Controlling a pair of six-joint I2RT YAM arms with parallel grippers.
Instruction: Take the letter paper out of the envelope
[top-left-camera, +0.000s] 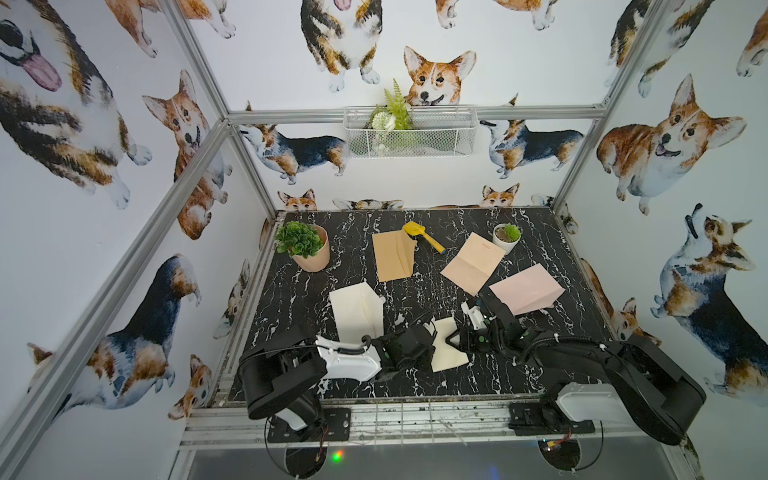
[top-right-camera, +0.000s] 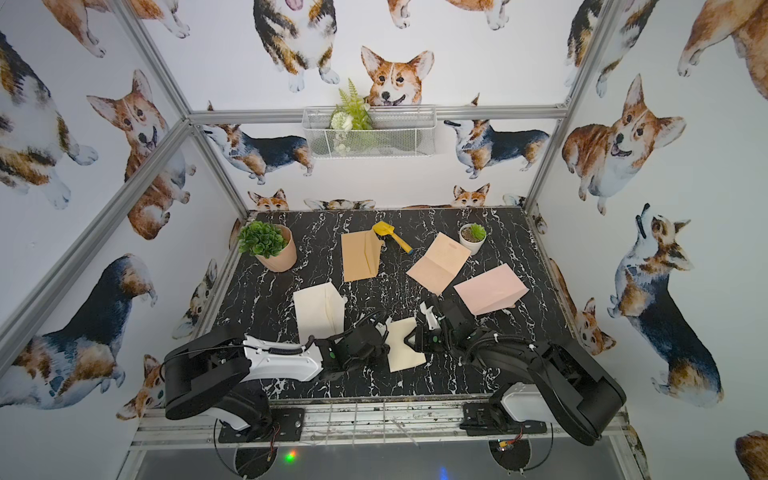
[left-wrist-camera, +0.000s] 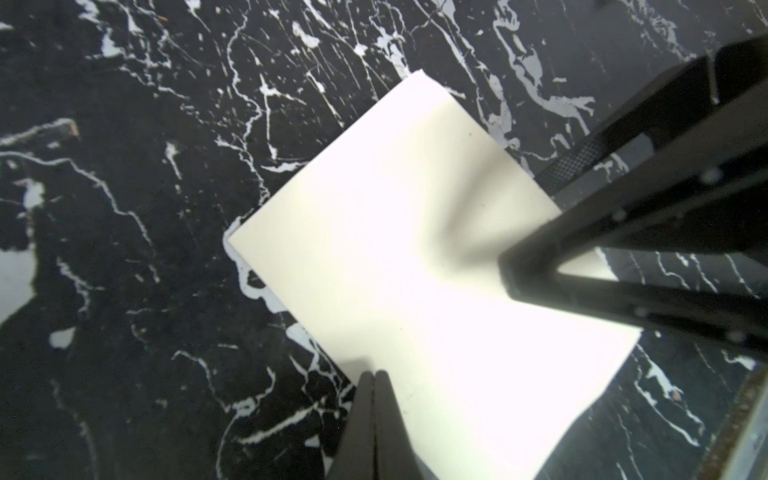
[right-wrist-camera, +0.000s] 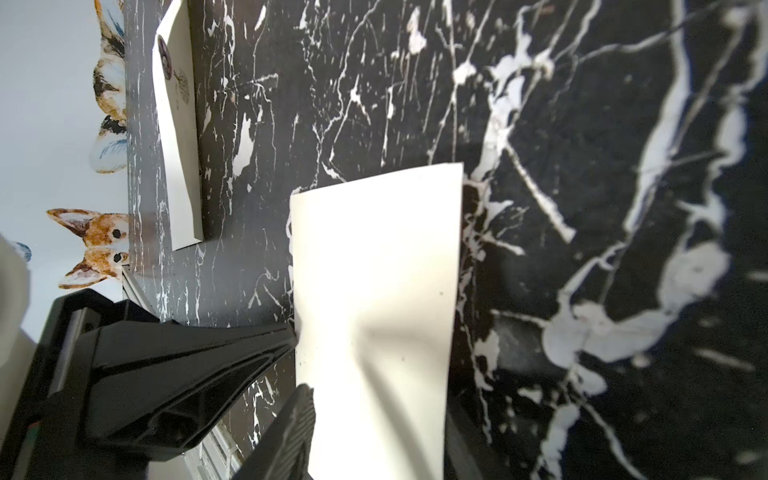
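Observation:
A plain cream paper piece (top-left-camera: 448, 347) lies near the front middle of the table; whether it is the envelope, the letter or both together cannot be told. In the left wrist view my left gripper is shut, its tips against one long edge of the cream paper. Nothing clearly shows between those tips. My right gripper is open, its two fingers standing apart across the paper's width. In the left wrist view one right finger (left-wrist-camera: 524, 268) overlaps the paper, and the other (left-wrist-camera: 572, 164) is near its edge.
A white envelope (top-left-camera: 356, 310) lies to the left, close beyond my left arm. Farther back are a tan envelope (top-left-camera: 392, 256), a yellow scoop (top-left-camera: 430, 241), a peach envelope (top-left-camera: 472, 264) and a pink envelope (top-left-camera: 528, 289). Potted plants (top-left-camera: 315, 249) (top-left-camera: 505, 238) stand at the back corners.

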